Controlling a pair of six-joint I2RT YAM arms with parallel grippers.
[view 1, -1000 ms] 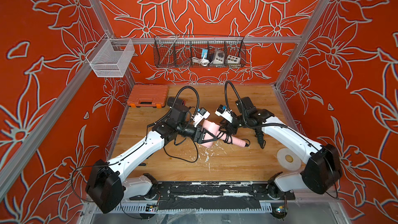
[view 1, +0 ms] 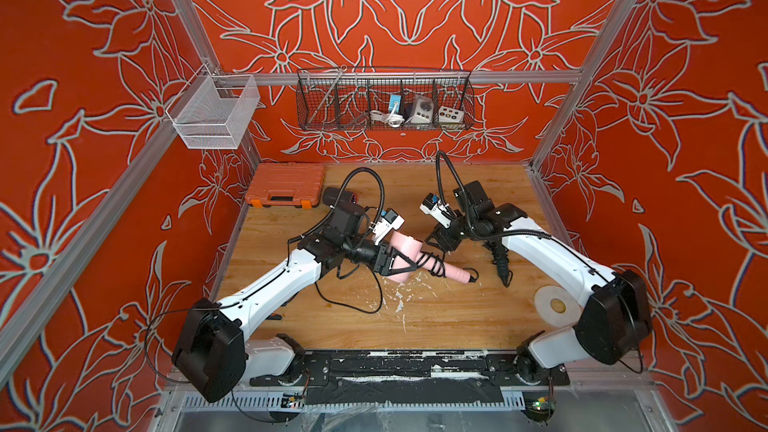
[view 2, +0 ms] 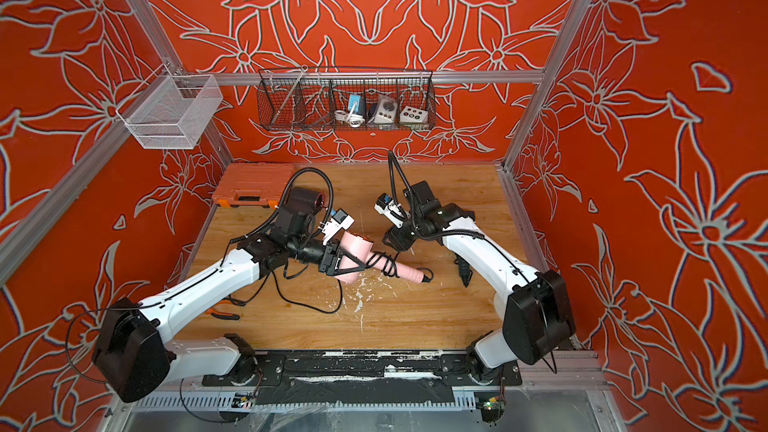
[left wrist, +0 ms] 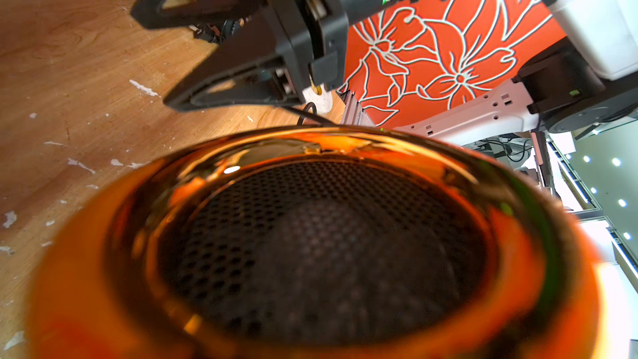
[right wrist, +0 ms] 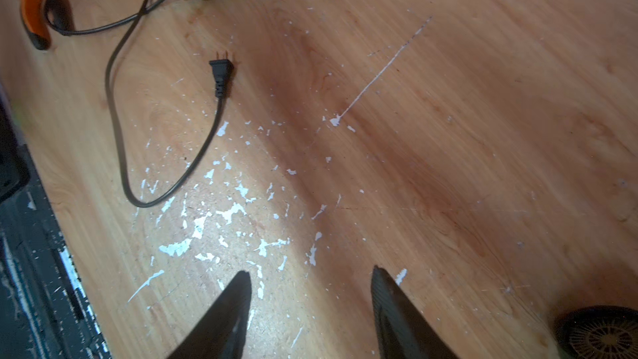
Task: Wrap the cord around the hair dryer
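My left gripper [view 1: 393,260] is shut on the pink hair dryer [view 1: 406,244], whose orange-rimmed end [left wrist: 319,319] fills much of the left wrist view. The black cord [view 2: 384,264] is looped several times around the pink handle [view 1: 456,272]. My right gripper [view 1: 440,241] is just above and beside the handle; in the right wrist view its two fingers [right wrist: 219,312] stand apart, with only table visible between them. A loose black cable with a plug [right wrist: 220,73] lies on the table.
An orange case [view 1: 284,185] sits at the back left. Pliers [right wrist: 36,16] lie on the table [right wrist: 465,126]. A dark tool [view 1: 500,264] and a round disc [view 1: 552,300] are at the right. Wire baskets hang on the back wall. The table's back middle is clear.
My right gripper has moved back and slightly down, shifting a little away from the handle. My left gripper and the hair dryer have moved very little.
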